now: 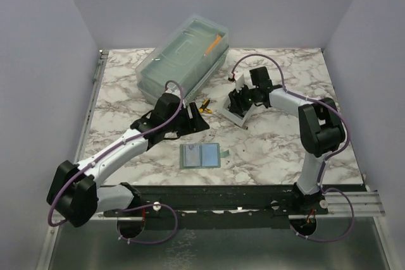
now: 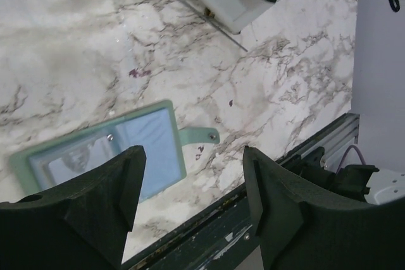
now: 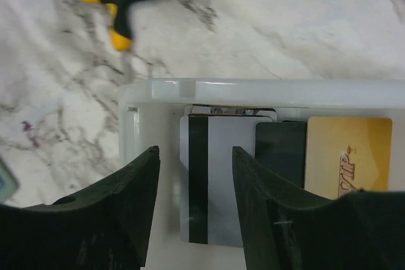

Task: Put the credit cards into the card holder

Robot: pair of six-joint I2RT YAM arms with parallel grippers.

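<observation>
The open green card holder (image 1: 202, 155) lies flat at the table's front, its blue inner side (image 2: 150, 142) bare and a clear pocket (image 2: 79, 158) beside it. My left gripper (image 1: 203, 120) hangs behind the holder, fingers apart with nothing between them. Inside a white box (image 1: 229, 116) lie a grey card with a black stripe (image 3: 223, 140), a dark card (image 3: 280, 150) and a yellow card (image 3: 354, 140). My right gripper is over the box, part open, its fingertips spread above the striped card; whether they touch anything cannot be told.
A yellow and black screwdriver (image 1: 204, 106) lies left of the box, its shaft running along the box's front. A large clear lidded bin (image 1: 180, 61) fills the back left. Marble table is free at the front right.
</observation>
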